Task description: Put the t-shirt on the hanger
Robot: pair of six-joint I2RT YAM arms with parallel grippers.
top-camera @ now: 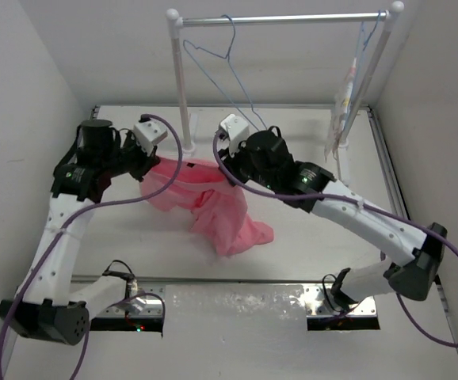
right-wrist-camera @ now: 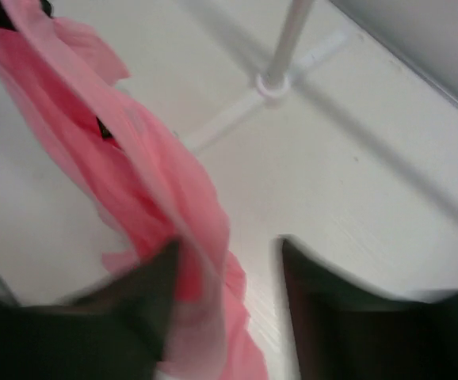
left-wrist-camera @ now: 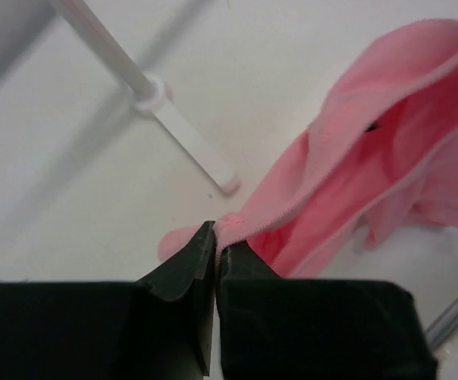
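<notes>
The pink t shirt (top-camera: pixel 229 218) is stretched between my two grippers above the table, its lower part drooping. My left gripper is shut on the shirt's edge, a thin fold pinched between its black fingers. In the top view it is at the shirt's left end. At the right end is my right gripper, its blurred fingers standing apart. A fold of shirt passes between them, nearer the left finger. A blue hanger (top-camera: pixel 228 58) hangs from the rack behind the shirt, its lower right end partly hidden by the right gripper.
The white rack's top bar (top-camera: pixel 284 19) spans the back, with posts at both sides. Another blue hanger with a clear, patterned item (top-camera: pixel 341 103) hangs at its right end. Purple cables loop over both arms. Table space is free right of the shirt.
</notes>
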